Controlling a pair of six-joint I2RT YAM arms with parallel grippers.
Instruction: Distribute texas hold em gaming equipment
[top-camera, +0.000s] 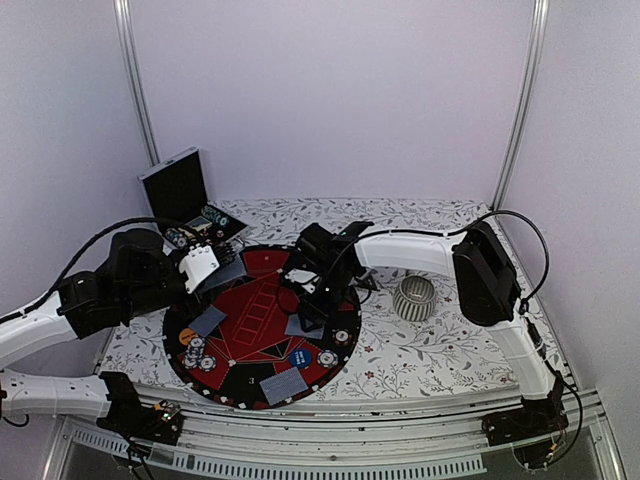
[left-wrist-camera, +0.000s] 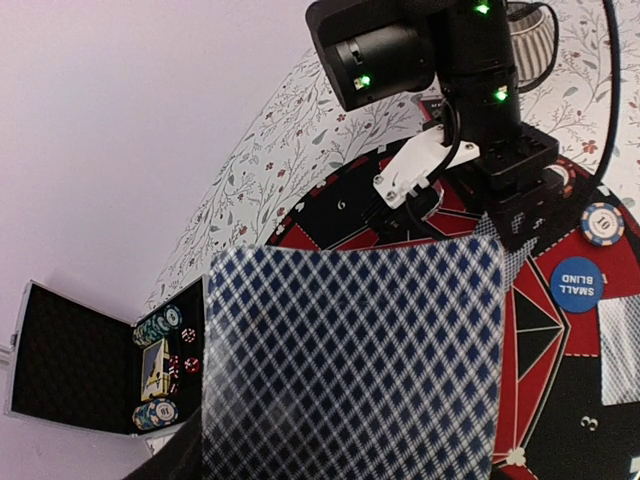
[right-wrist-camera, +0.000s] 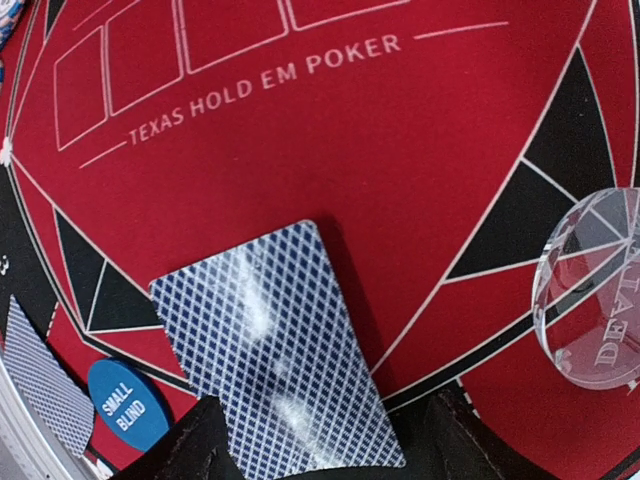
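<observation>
My left gripper (top-camera: 208, 268) is at the table's left, shut on blue-checked playing cards (left-wrist-camera: 355, 360). They fill the lower middle of the left wrist view and hide the fingertips. Low over the round red-and-black poker mat (top-camera: 240, 312) is my right gripper, open. Between and beyond its fingers lies another blue-checked card (right-wrist-camera: 270, 340), flat on the mat and not lifted. A clear dealer disc (right-wrist-camera: 600, 300) lies right of it. The blue small blind disc (right-wrist-camera: 128, 405) is to its left.
An open chip case (top-camera: 178, 195) with chips and dice stands back left. Right of the mat is a ribbed metal cup (top-camera: 413, 298). More cards (top-camera: 284, 386) and chips (top-camera: 328, 358) lie along the mat's near side. The right of the table is free.
</observation>
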